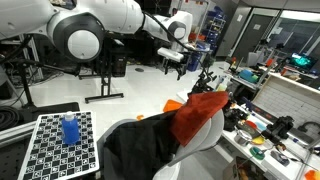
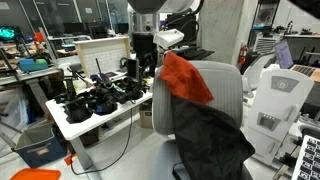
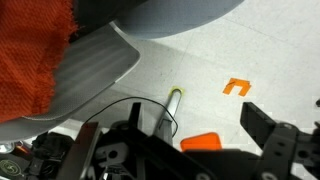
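Observation:
My gripper stands open in the wrist view, with its dark fingers wide apart and floor, a metal leg, a black cable and an orange piece showing between them. A red-orange cloth (image 2: 187,80) hangs over the top of a grey chair back (image 2: 226,86). Below it, a black cloth (image 2: 210,140) drapes down the front of the chair. The wrist view has part of the red cloth (image 3: 32,55) at upper left, apart from the fingers. In exterior view 1 both cloths lie on the chair, the red one (image 1: 198,117) higher than the black one (image 1: 140,147).
A blue bottle (image 1: 70,128) stands on a perforated black-and-white board (image 1: 45,160) at lower left. Orange pieces (image 3: 237,87) lie on the pale floor. Cluttered desks (image 1: 290,98) stand beyond the chair, and a white cabinet (image 2: 272,108) is at the right of exterior view 2.

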